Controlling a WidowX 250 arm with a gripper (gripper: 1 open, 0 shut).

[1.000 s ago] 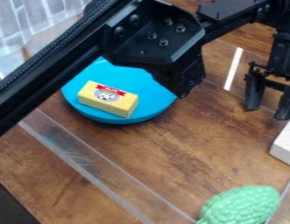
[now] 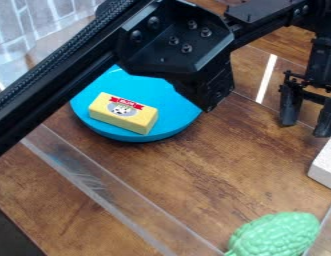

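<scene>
My black gripper (image 2: 307, 118) hangs at the right edge, low over the wooden table, its two fingers apart with nothing seen between them. My arm crosses the upper left of the view. A yellow box with a red label (image 2: 122, 114) lies on a blue plate (image 2: 180, 120) at left, partly behind the arm.
A green bumpy object (image 2: 272, 238) lies at the bottom right. A white block (image 2: 324, 165) is at the right edge, below the gripper. Clear strips cross the table (image 2: 168, 185), whose middle is free. A white curtain-like material is at top left.
</scene>
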